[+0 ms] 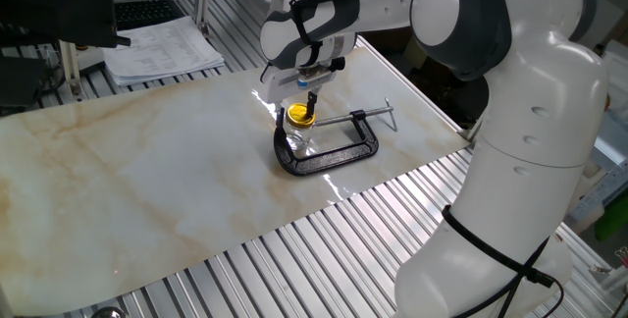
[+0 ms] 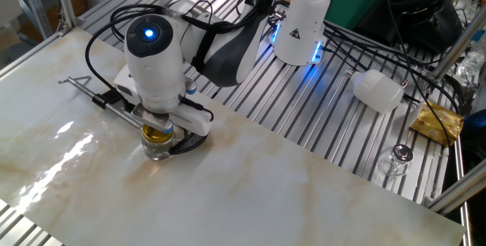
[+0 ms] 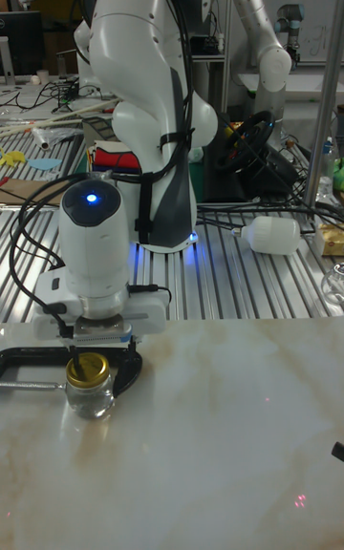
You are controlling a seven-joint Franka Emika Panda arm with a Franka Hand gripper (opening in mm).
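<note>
A glass jar with a gold lid stands upright on the marbled board. Round it lies a black C-clamp, its frame and screw bar on either side; I cannot tell whether the clamp touches the glass. My gripper points down over the jar, with one dark finger at the lid's right side and the other at its left. Whether they press on the lid is unclear. The second exterior view hides the fingers behind the hand, above the gold lid. In the third, the jar stands before the hand.
Most of the marbled board is bare. Beyond its edge, on the slatted table, are a white rounded container, a small glass jar and a gold packet. Papers lie behind the board.
</note>
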